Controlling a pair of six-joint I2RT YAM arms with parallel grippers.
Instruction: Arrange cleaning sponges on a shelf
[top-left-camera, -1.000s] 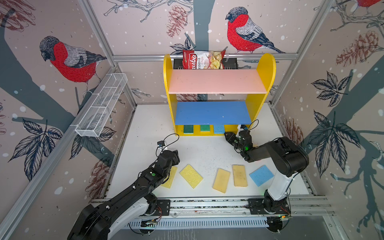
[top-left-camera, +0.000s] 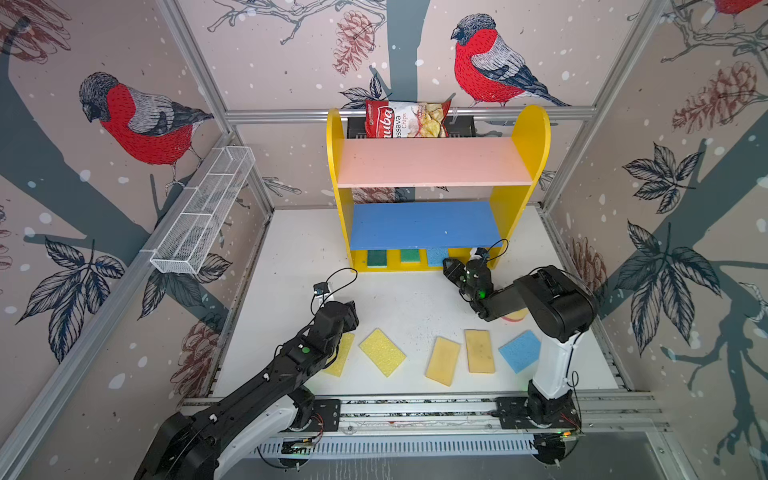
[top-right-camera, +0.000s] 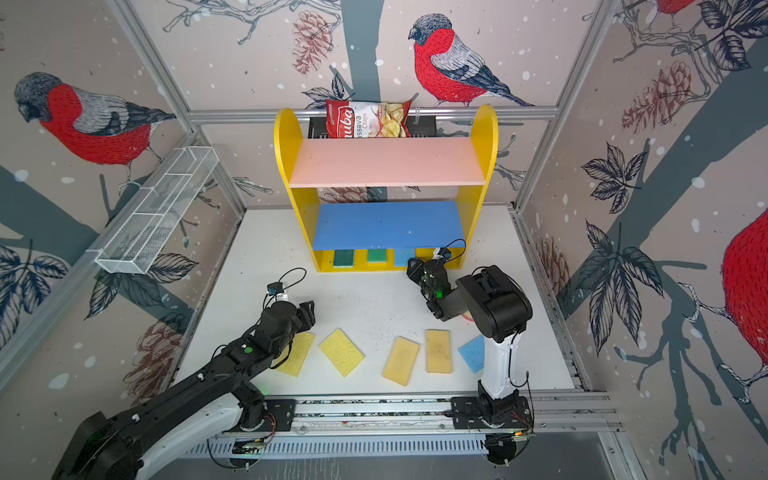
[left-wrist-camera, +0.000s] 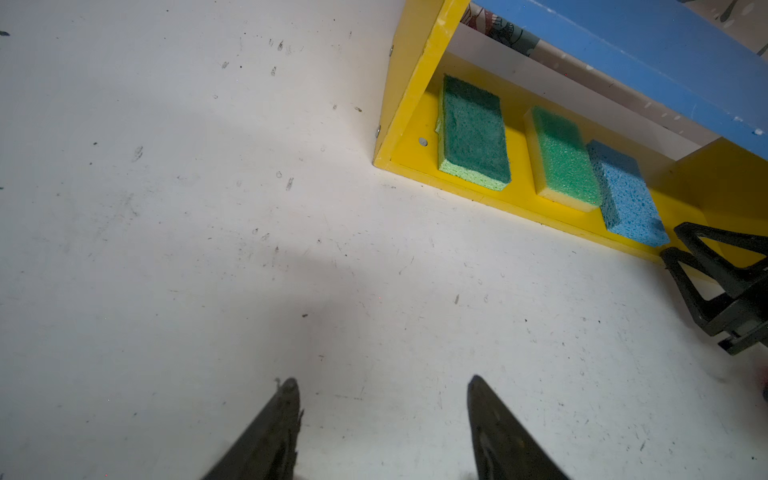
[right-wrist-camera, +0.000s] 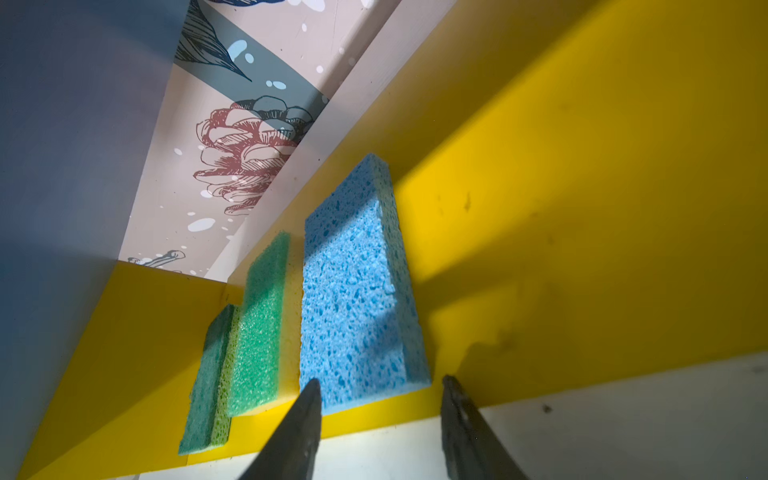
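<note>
On the yellow bottom level of the shelf (top-left-camera: 424, 228) lie a dark green sponge (left-wrist-camera: 473, 132), a light green sponge (left-wrist-camera: 565, 156) and a blue sponge (right-wrist-camera: 352, 288), side by side from the left. My right gripper is at the shelf's front edge, its fingers apart around the near right corner of the blue sponge; whether they touch it I cannot tell. Over the white table at the left, my left gripper stands open and empty. In front lie yellow sponges (top-left-camera: 382, 352), tan sponges (top-left-camera: 442, 361) (top-left-camera: 480, 352) and another blue sponge (top-left-camera: 521, 350).
The blue middle board (top-left-camera: 424, 224) overhangs the bottom level. Right of the blue sponge, the yellow floor (right-wrist-camera: 576, 240) is bare. A chip bag (top-left-camera: 406, 119) is behind the top pink board (top-left-camera: 432, 162). A wire basket (top-left-camera: 204, 209) hangs at the left wall.
My right gripper and arm have shifted slightly left along the shelf's front. The left arm and the loose sponges stay where they were.
</note>
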